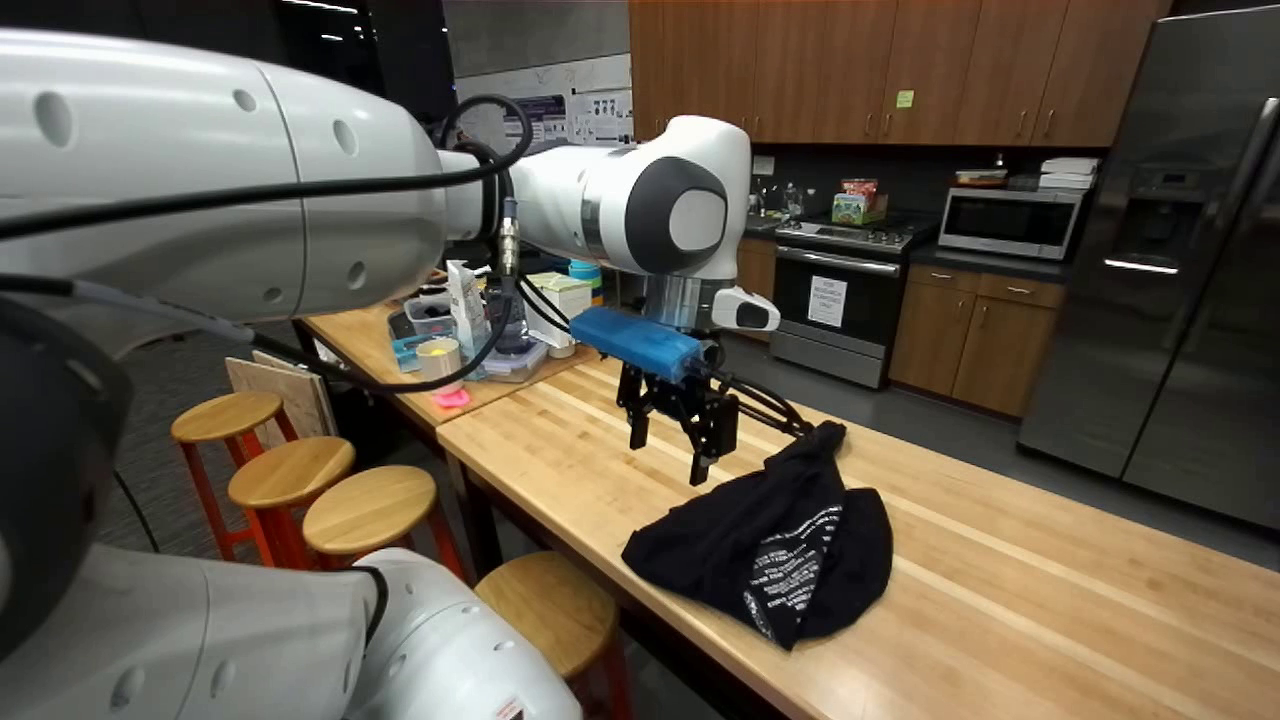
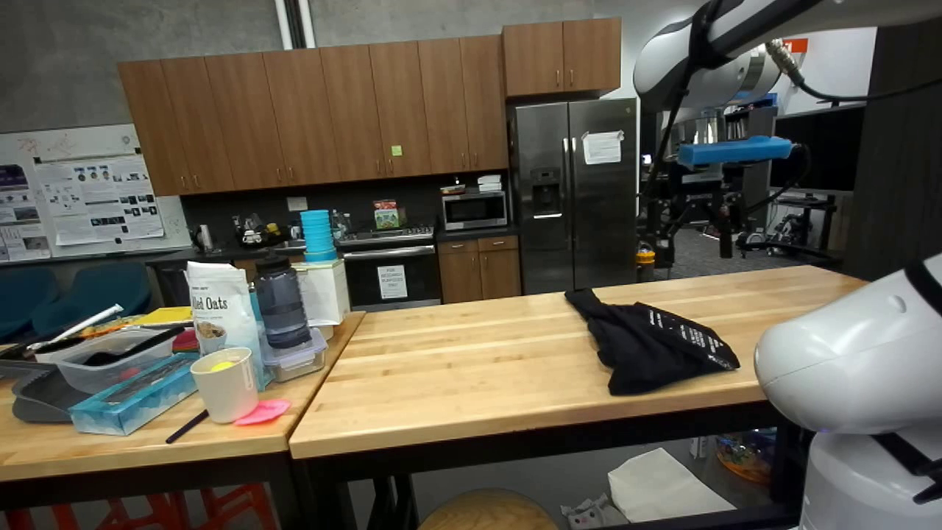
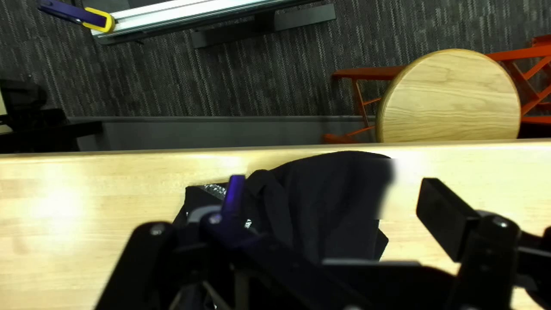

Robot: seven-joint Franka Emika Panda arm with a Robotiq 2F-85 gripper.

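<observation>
A black cloth garment [image 1: 732, 540] with white printed text lies crumpled and partly folded on the wooden table. In exterior view 2 the same garment [image 2: 653, 349] rests toward the table's right part. My gripper [image 1: 668, 456] hangs above the table, its two black fingers wide apart and nothing between them. In exterior view 2 the gripper [image 2: 698, 252] is well above the tabletop. From the wrist view, the black cloth [image 3: 330, 206] spreads below and between the open fingers, close to the table edge; the gripper's own parts hide some of it.
The wooden table [image 2: 441, 371] is bare left of the cloth. On the adjoining table stand a cup [image 2: 225, 389], an oats bag [image 2: 221, 305], a dark bottle [image 2: 280, 309] and plastic boxes. Stools, one with a round seat [image 3: 449, 98], stand along the table's edge.
</observation>
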